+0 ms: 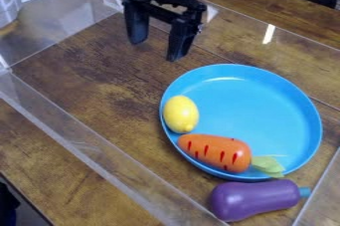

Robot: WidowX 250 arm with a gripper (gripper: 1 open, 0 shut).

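Observation:
My black gripper hangs open over the wooden surface at the upper middle, above and left of a blue round plate. On the plate lie a yellow lemon-like object and an orange toy carrot with a pale green top. A purple toy eggplant lies below the plate at the lower right. Nothing shows between the gripper's fingers.
Clear walls edge the wooden board at the left and along the bottom. The board is bare to the left of the plate and at the back right.

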